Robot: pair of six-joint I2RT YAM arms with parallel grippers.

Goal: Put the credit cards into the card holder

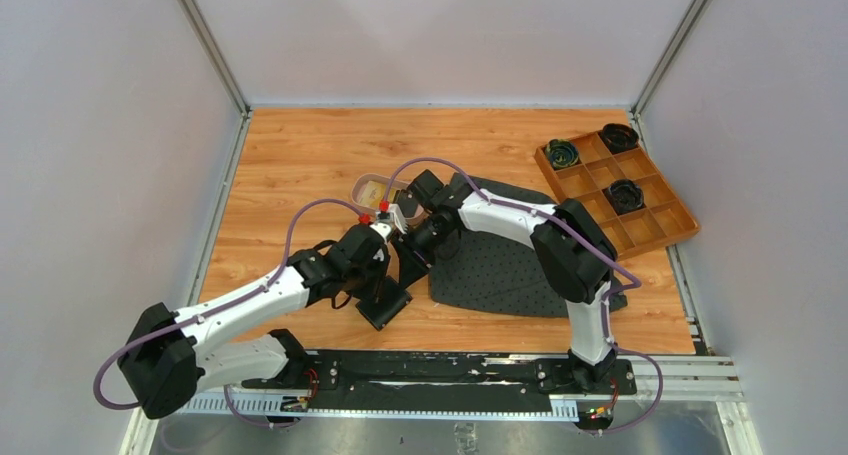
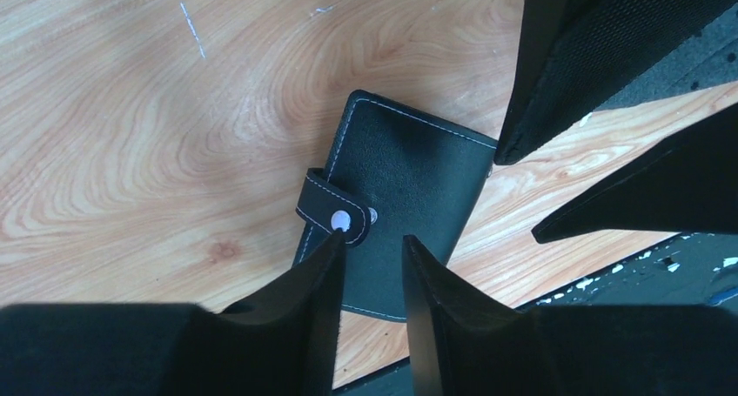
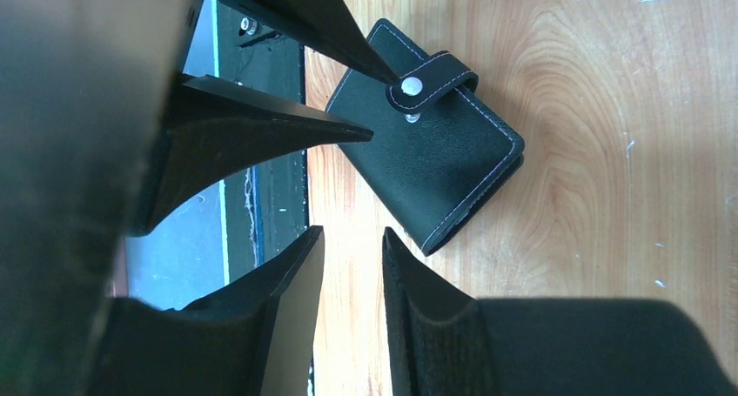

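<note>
The black leather card holder [image 1: 383,308] [image 2: 409,178] [image 3: 426,161] lies on the wood with its strap and stud fastener on top. My left gripper is above it and my right gripper just beside it, close together, their fingers part open with nothing between them. The tips of each also show in the other's wrist view. A pink box [image 1: 365,190] with yellow and dark cards sits behind them, partly hidden by the right arm.
A dark dotted mat [image 1: 500,285] covers the middle right. A wooden compartment tray [image 1: 650,225] with dark coiled items stands at the right. The back and left of the table are clear.
</note>
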